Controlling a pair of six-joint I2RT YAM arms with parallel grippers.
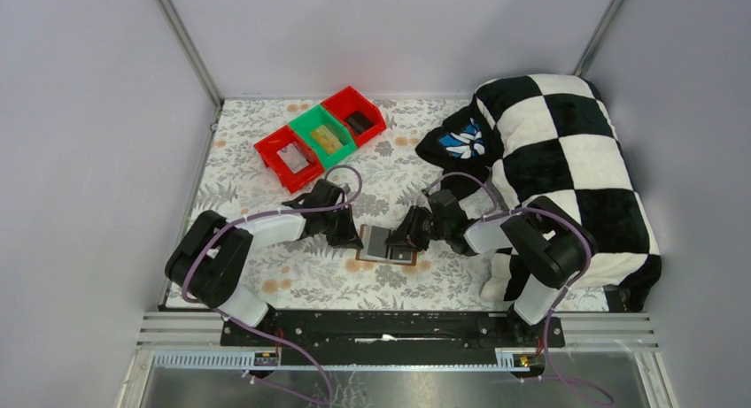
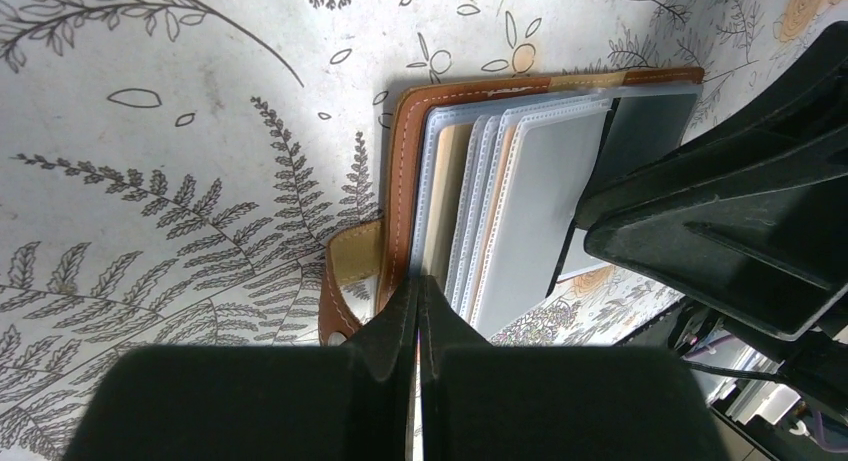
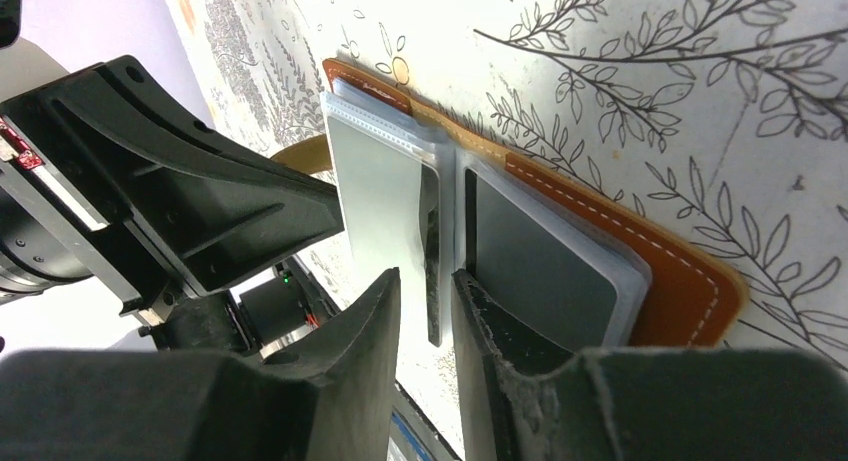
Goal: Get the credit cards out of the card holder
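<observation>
The brown leather card holder [image 1: 376, 257] lies open on the floral surface between my grippers, its clear sleeves [image 2: 530, 201] fanned in the left wrist view. My left gripper is shut at the holder's left edge, against the edges of the sleeves, with no card visible between its fingers. My right gripper stands open over the holder, its fingertips at a clear sleeve [image 3: 385, 201] beside a dark pocket [image 3: 535, 271].
Red and green trays [image 1: 323, 134] with small items stand at the back. A checkered cushion [image 1: 589, 160] fills the right side. Free surface lies around the holder.
</observation>
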